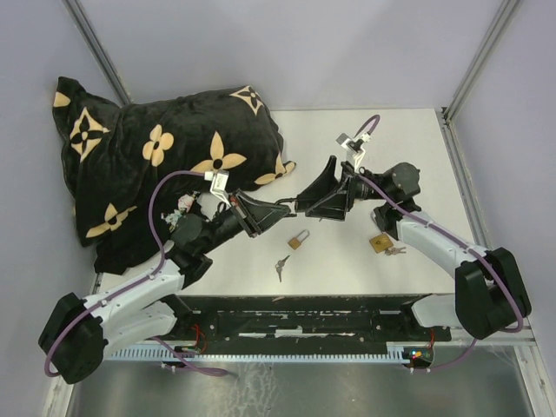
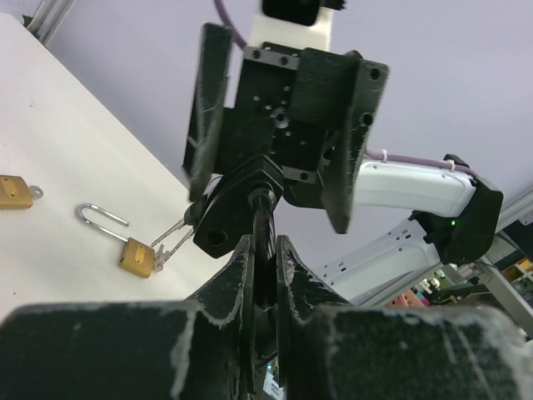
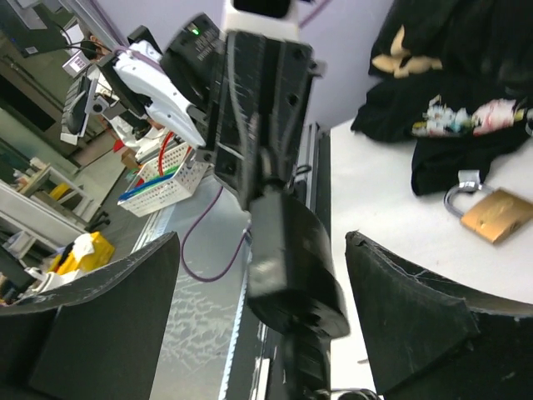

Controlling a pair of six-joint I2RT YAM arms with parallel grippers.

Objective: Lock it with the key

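My left gripper is shut on the black, cable-like shackle (image 2: 263, 218) of a black lock. The lock's body (image 2: 241, 204) hangs just beyond the fingertips, tilted. Facing it from the right, my right gripper (image 1: 314, 205) stands open, its two fingers on either side of the lock but apart from it. In the right wrist view the black lock (image 3: 291, 258) shows between those spread fingers. Thin silver keys (image 2: 172, 240) appear beside the lock's body; whether they hang from it or lie behind it, I cannot tell.
A small brass padlock (image 1: 295, 240) and a loose key (image 1: 281, 268) lie on the white table below the grippers. Another brass padlock (image 1: 380, 243) with keys (image 1: 396, 250) lies to the right. A dark patterned cloth (image 1: 174, 148) covers the back left.
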